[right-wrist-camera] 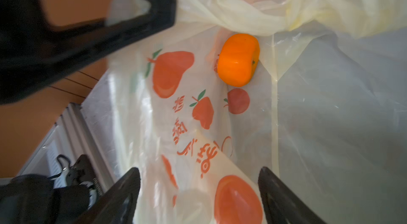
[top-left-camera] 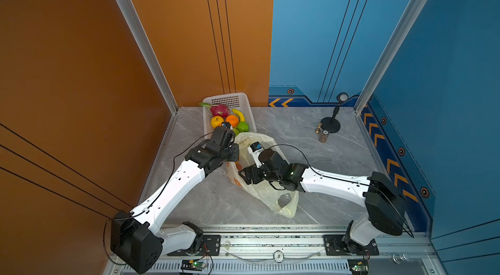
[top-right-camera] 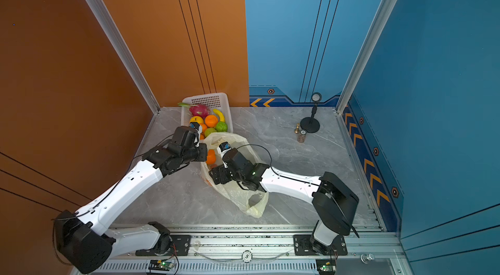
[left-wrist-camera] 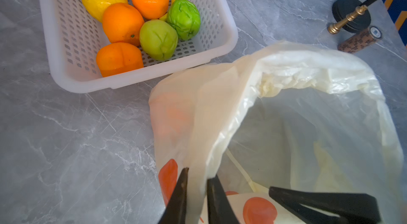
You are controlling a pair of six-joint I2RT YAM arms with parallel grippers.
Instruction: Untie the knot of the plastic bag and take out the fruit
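An open cream plastic bag (top-left-camera: pixel 276 199) with red printed fruit lies on the table beside the basket. My left gripper is shut on its left rim, seen pinched in the left wrist view. An orange fruit (right-wrist-camera: pixel 238 59) sits inside the bag. My right gripper stands open over the bag's mouth, with printed plastic below and between its fingers; the fruit is ahead of it.
A white basket (left-wrist-camera: pixel 224 33) at the back left holds a dragon fruit, a banana, oranges and other fruit. A black stand (top-left-camera: pixel 330 124) and small cylinders stand at the back right. The table's right part (top-left-camera: pixel 338 160) is otherwise clear.
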